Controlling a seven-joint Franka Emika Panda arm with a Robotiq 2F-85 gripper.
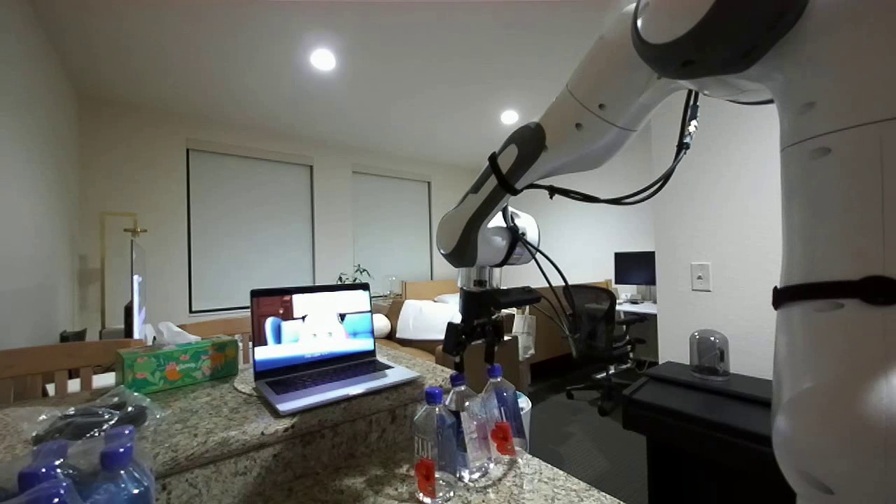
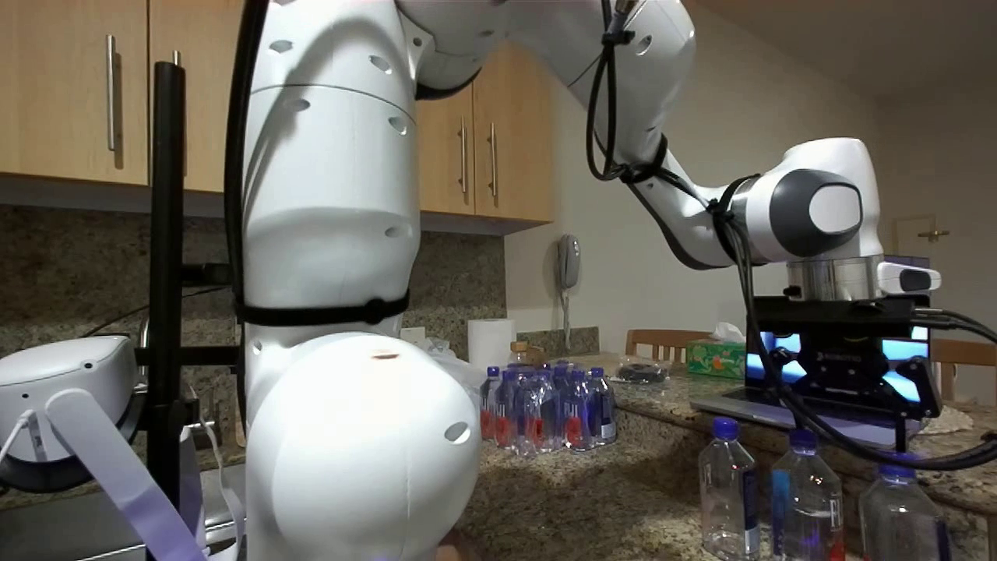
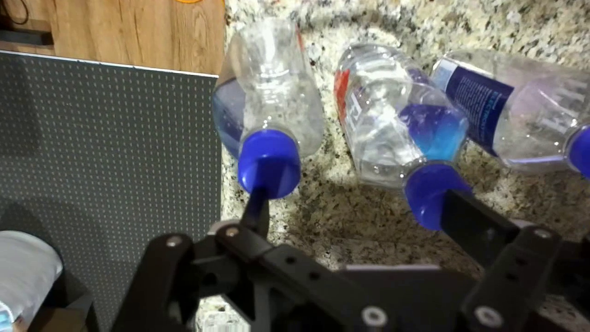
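Three clear bottles with blue caps stand grouped on the granite counter: a left one point(image 1: 435, 449), a middle one point(image 1: 470, 432) and a right one point(image 1: 504, 416). The middle and right bottles lean leftward in exterior view 1. My gripper point(image 1: 475, 360) points down at cap height over these two. Seen from the wrist, the gripper is open, its fingers point(image 3: 256, 213) spread wide. One finger overlaps the cap of the edge-side bottle point(image 3: 271, 99), the other overlaps the middle bottle's cap point(image 3: 437, 193). Whether either touches is unclear. Nothing shows between the fingers.
An open laptop point(image 1: 315, 336) and a green tissue box point(image 1: 178, 365) occupy the raised counter behind. Many more bottles point(image 2: 547, 411) cluster farther along the counter. The counter's edge lies close beside the edge-side bottle, with dark floor point(image 3: 110, 166) below.
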